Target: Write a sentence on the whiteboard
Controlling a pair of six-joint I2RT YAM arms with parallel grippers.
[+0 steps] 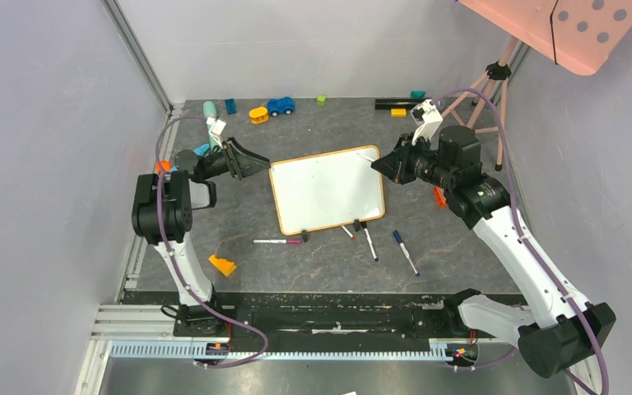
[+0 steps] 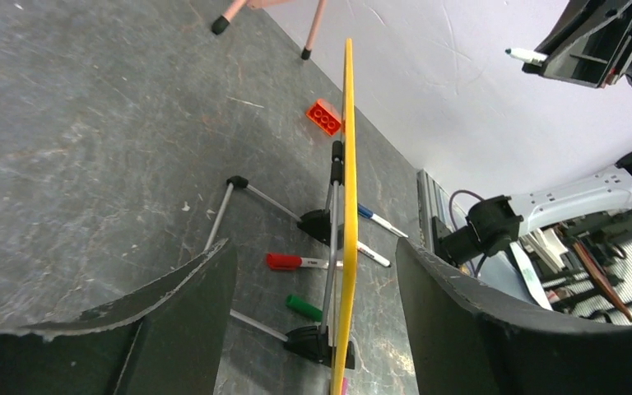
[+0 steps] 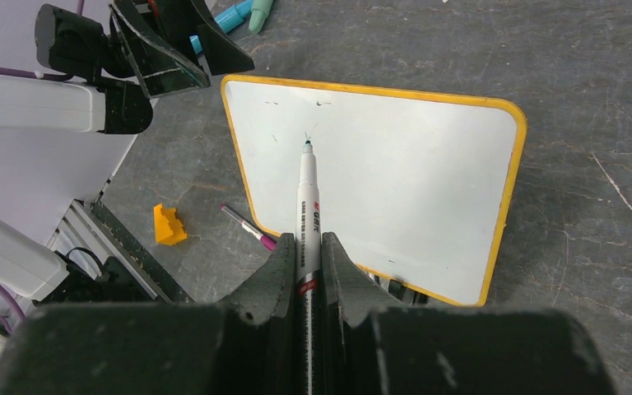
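Note:
A yellow-framed whiteboard (image 1: 327,193) stands on a fold-out stand mid-table; its white face (image 3: 378,181) carries only a few tiny dark marks near its upper left. My right gripper is shut on a white marker (image 3: 307,202) whose uncapped green tip points toward the board; contact between tip and board cannot be judged. Off the board's left edge, my left gripper (image 1: 265,164) is open. In the left wrist view the board's yellow edge (image 2: 350,189) appears edge-on ahead of the open fingers (image 2: 189,313), with nothing gripped.
Before the board lie a purple-capped marker (image 1: 278,241), a blue-capped marker (image 1: 406,253) and others. An orange block (image 1: 223,265) rests front left. Toys, including a blue car (image 1: 281,106), line the back; a tripod (image 1: 494,82) stands back right.

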